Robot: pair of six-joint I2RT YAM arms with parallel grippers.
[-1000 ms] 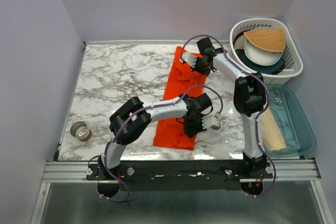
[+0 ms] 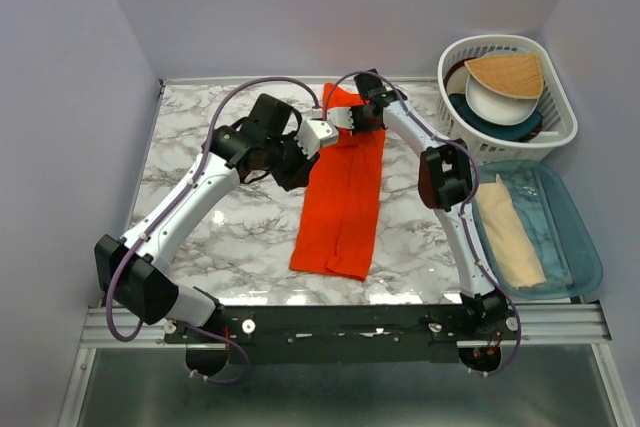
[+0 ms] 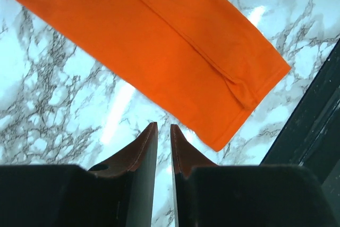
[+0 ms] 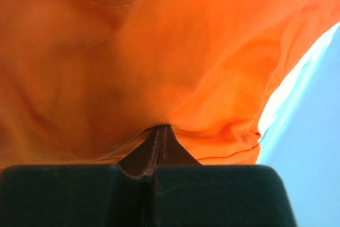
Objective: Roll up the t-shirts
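An orange T-shirt, folded into a long narrow strip, lies on the marble table. Over its far end, my right gripper is shut with the tips in a fold of the orange cloth, which bunches around them. My left gripper is part open, with bare marble showing between its fingers. It hovers just left of the strip's middle, clear of the cloth. In the left wrist view the shirt's near end lies flat, with a lengthwise fold edge and a small crease near the hem.
A white basket holding dishes stands at the back right. In front of it is a blue-green bin with a beige cloth inside. Open marble lies left of the shirt.
The left gripper has swung from the shirt's near end up and left, off the cloth. The right gripper has shifted slightly left, and the shirt's far end has moved left with it.
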